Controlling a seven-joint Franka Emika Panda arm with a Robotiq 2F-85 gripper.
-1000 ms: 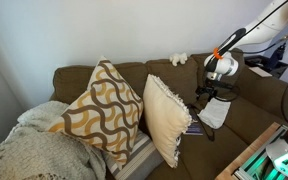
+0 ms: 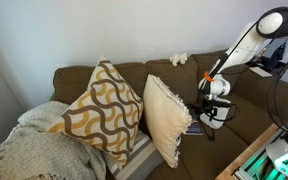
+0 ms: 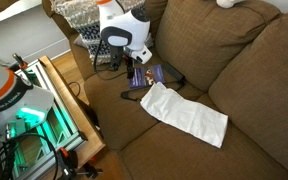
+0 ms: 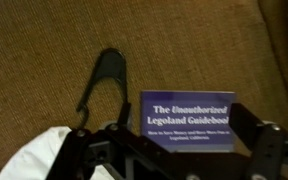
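Note:
My gripper is open, and its black fingers (image 4: 256, 140) show at the bottom of the wrist view. Between and beyond them lies a purple book (image 4: 189, 112) titled "The Unauthorized Legoland Guidebook", flat on the brown couch; its lower edge is partly covered by the gripper. A black looped item (image 4: 109, 68), perhaps a hanger or strap, rests left of the book. White cloth (image 4: 46, 157) fills the lower left corner. In exterior view 2 the gripper hangs near the book (image 3: 144, 77), with the cloth (image 3: 188, 113) spread out on the seat.
A patterned pillow (image 2: 101, 112) and a cream pillow (image 2: 164, 118) lean against the couch back, left of the arm. A white plush toy (image 2: 178, 59) sits on top. Bare seat (image 3: 169, 155) extends in front of the cloth.
In exterior view 1 the arm has come lower and slightly left, toward the seat, and now hides more of the white cloth. The pillows have stayed put.

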